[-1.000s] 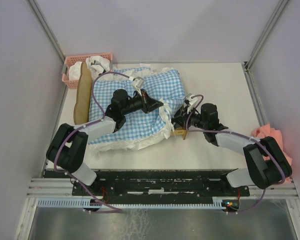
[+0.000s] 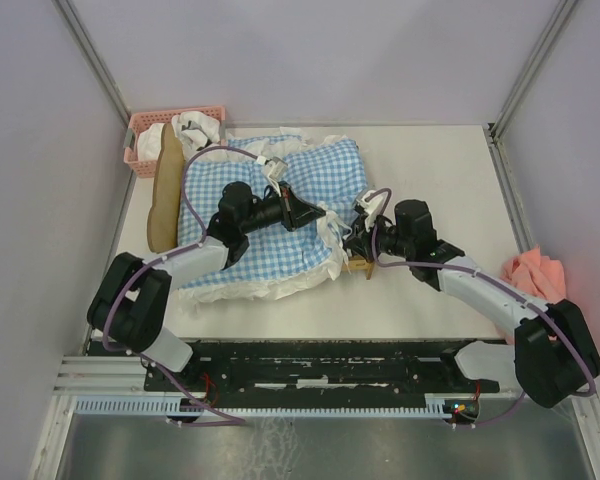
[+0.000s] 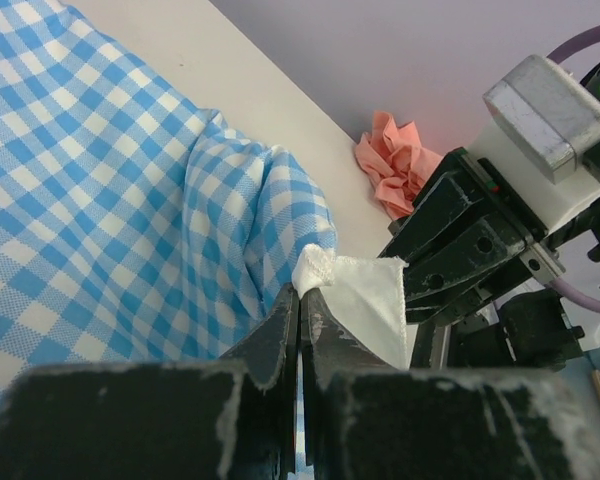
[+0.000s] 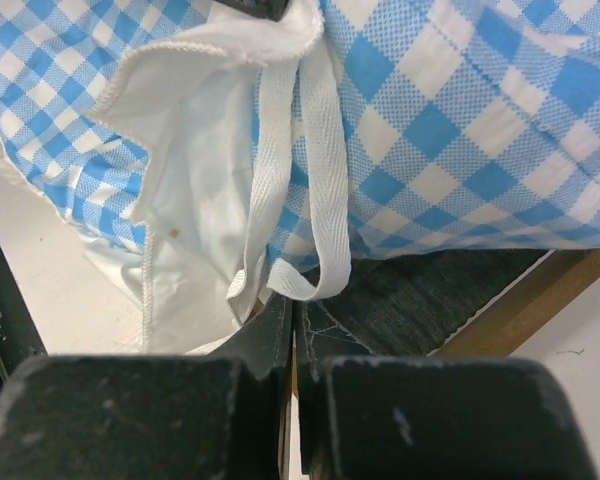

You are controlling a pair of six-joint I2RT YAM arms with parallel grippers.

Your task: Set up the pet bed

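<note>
The blue-and-white checked pet bed cover (image 2: 270, 250) with white edging lies spread over the middle of the table. My left gripper is shut on a gathered white corner (image 3: 355, 290) of the cover, holding it up. My right gripper is shut close beside that corner, at a looped white strap (image 4: 327, 180) hanging from the cover. The strap touches or lies just beyond its fingertips; whether it is pinched cannot be told. Below, a wooden frame bar (image 4: 550, 300) and dark fabric (image 4: 430, 290) show under the cover's edge.
A pink basket (image 2: 140, 122) holding white cloth stands at the back left, with a long brown cushion-like piece (image 2: 166, 190) before it. Crumpled pink cloth (image 2: 535, 275) lies at the right edge. The table (image 2: 430, 150) is bare at the back right.
The right arm has shifted slightly, its elbow moving outward and toward the front, while its gripper stays near the strap. The left arm and the cover look almost unchanged.
</note>
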